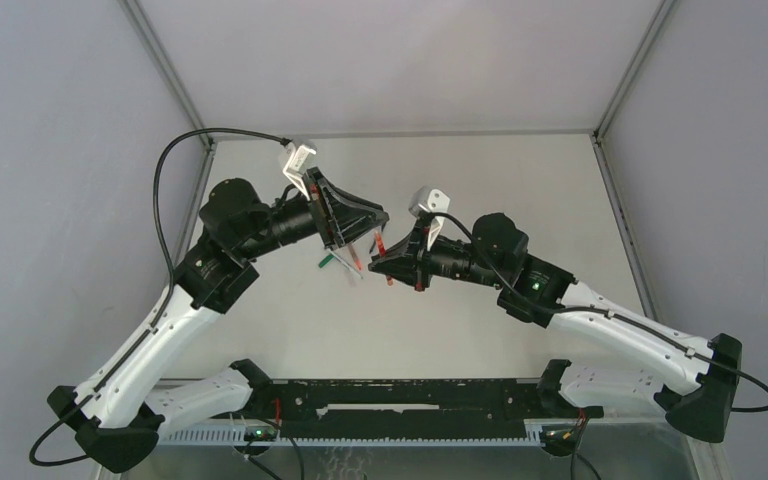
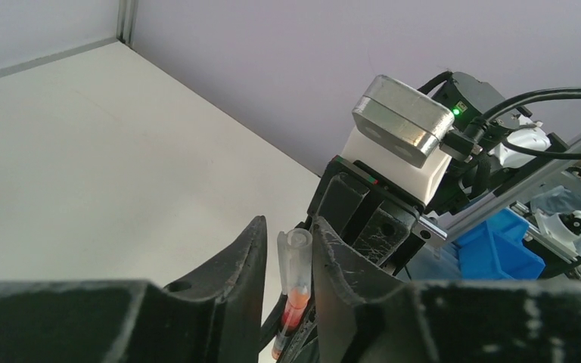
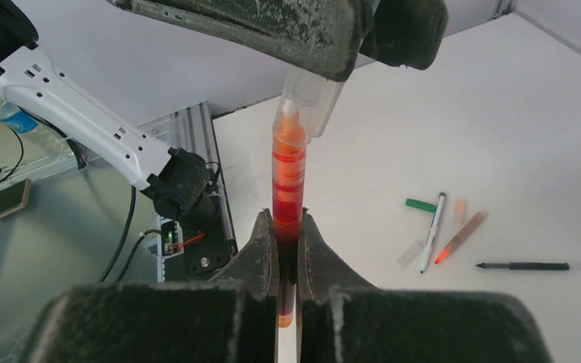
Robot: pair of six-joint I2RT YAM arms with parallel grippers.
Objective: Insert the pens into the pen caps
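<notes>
An orange-red pen (image 3: 289, 181) stands upright in my right gripper (image 1: 382, 262), which is shut on it, with a clear cap (image 3: 310, 102) over its upper tip. My left gripper (image 1: 368, 225) is just above, its fingers part open around the cap's top (image 2: 297, 249), with a small gap visible on one side. On the table in the right wrist view lie an orange pen (image 3: 461, 236), a white pen (image 3: 431, 234), a black pen (image 3: 522, 266), a green cap (image 3: 420, 205), a pale orange cap (image 3: 459, 212) and a clear cap (image 3: 411, 253).
The white table (image 1: 410, 330) is mostly clear around the loose pens, with walls at the back and sides and a dark frame along the front edge. Both arms reach over the middle, close together.
</notes>
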